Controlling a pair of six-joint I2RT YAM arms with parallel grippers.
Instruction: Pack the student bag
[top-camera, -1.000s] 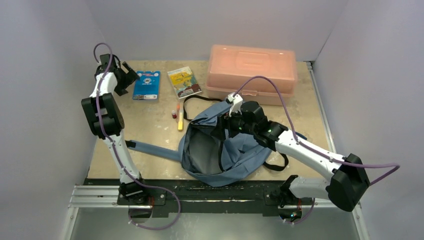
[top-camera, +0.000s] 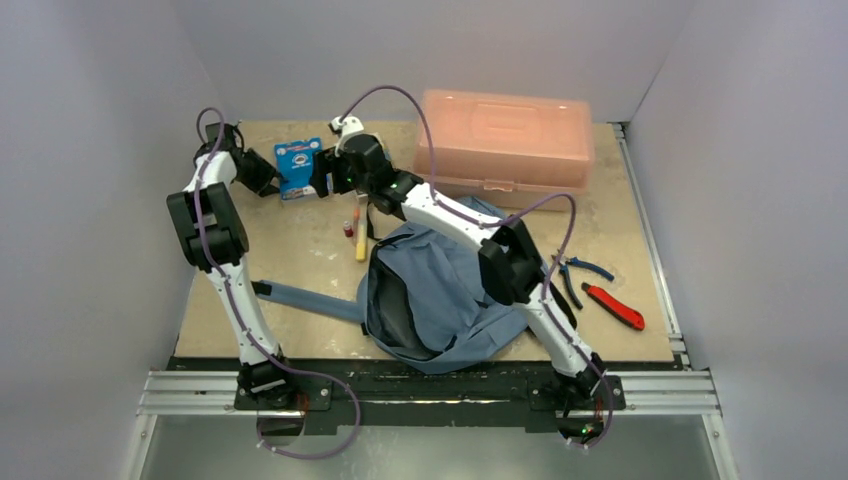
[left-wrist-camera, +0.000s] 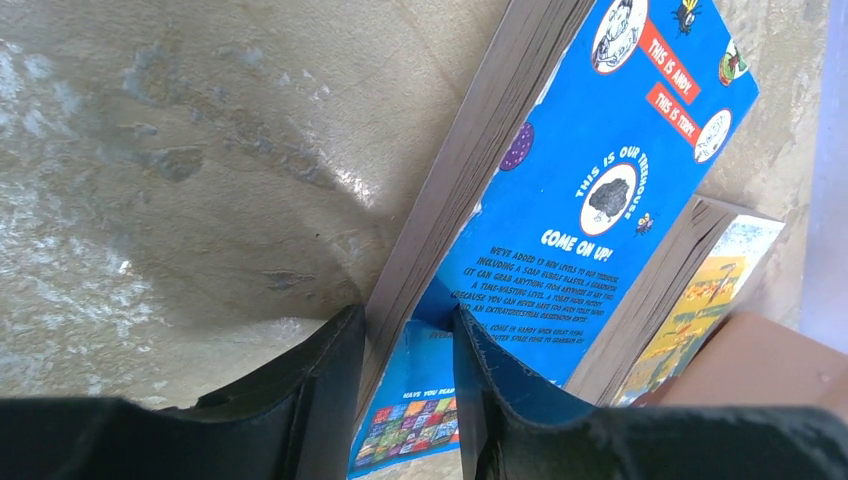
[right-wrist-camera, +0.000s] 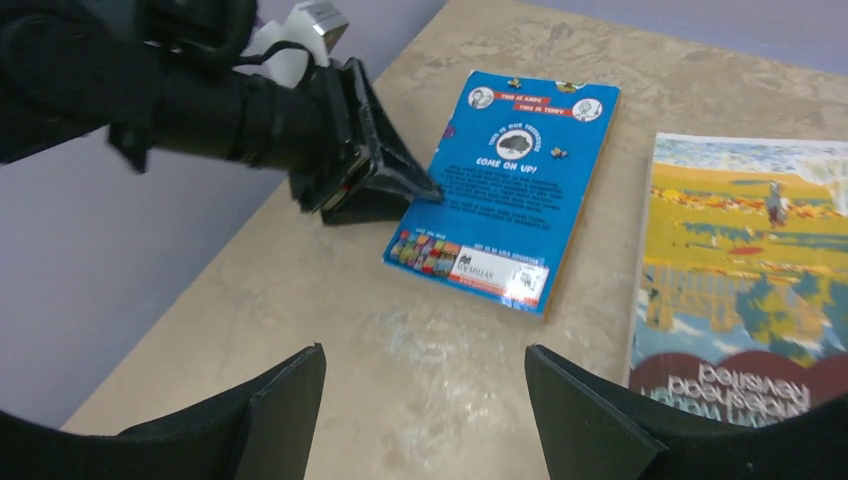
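Note:
A blue book (top-camera: 298, 165) (left-wrist-camera: 590, 220) (right-wrist-camera: 505, 190) lies at the back left. My left gripper is at its left long edge, one finger over the cover and one beside the page edges, part open around that edge. A yellow illustrated book (left-wrist-camera: 680, 330) (right-wrist-camera: 740, 270) lies to its right, mostly hidden by my right arm from above. My right gripper (top-camera: 325, 170) hovers open over the back middle, nothing between its fingers. The blue-grey bag (top-camera: 440, 300) lies open at the front middle.
A pink plastic box (top-camera: 505, 140) stands at the back right. A yellow marker (top-camera: 361, 240) and small items lie left of the bag. Pliers (top-camera: 590, 270) and a red-handled tool (top-camera: 615, 308) lie at the right.
My left gripper has come down and right onto the blue book's edge. My right arm has swung from over the bag up and left toward the books, uncovering the tools at the right.

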